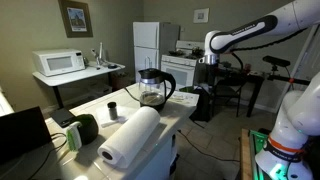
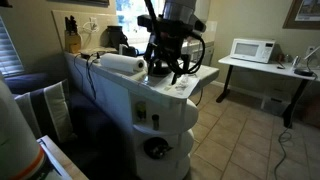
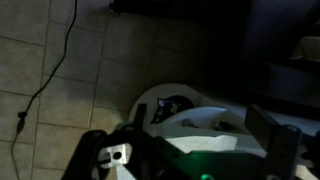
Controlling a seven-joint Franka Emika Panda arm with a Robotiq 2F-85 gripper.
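My gripper hangs from the arm, pointing down over the rounded end of the white counter. In the wrist view its two dark fingers stand apart at the lower edge, and no object shows between them. From the other side, the gripper appears dark and small beyond the counter. A large white paper roll lies on the countertop. Behind it stands a clear jug with a black top, with a small dark jar to its left.
Rounded open shelves below the counter end hold a dark item. A green and black object sits at the counter's left. A white microwave stands on a separate table. A dark cable crosses the tiled floor.
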